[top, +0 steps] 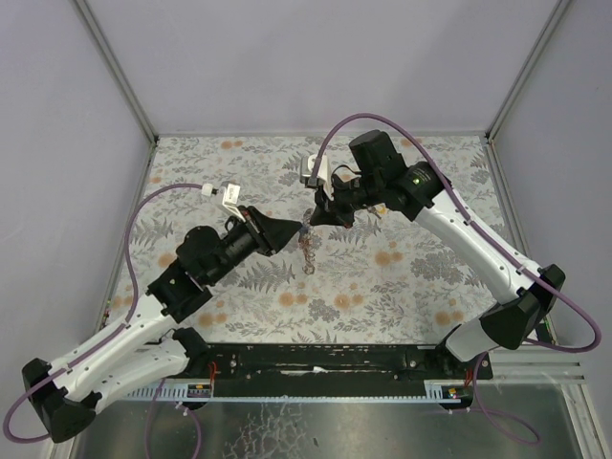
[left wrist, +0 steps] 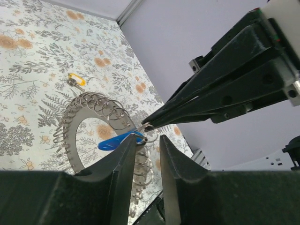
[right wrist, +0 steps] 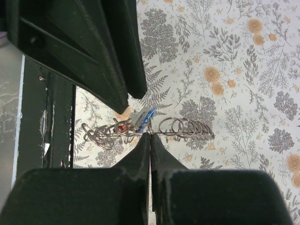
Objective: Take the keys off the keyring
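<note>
My right gripper is shut, pinching a thin wire part of the keyring [right wrist: 192, 127], whose metal coils hang in a loop above the table. A blue key [left wrist: 112, 143] hangs beside the pinched spot. In the right wrist view, red [right wrist: 123, 127] shows among the coils. My left gripper is part open, its two fingers a small gap apart, close in front of the pinched ring and blue key. No key shows clearly gripped between them. From above, both grippers nearly meet over the middle of the table, partly hiding the keyring [top: 307, 253].
A metal key [left wrist: 77, 78] with a yellow tag lies on the patterned table [left wrist: 28, 112], away from the keyring. In the top view, the right arm is beside it. The table around the grippers is otherwise clear.
</note>
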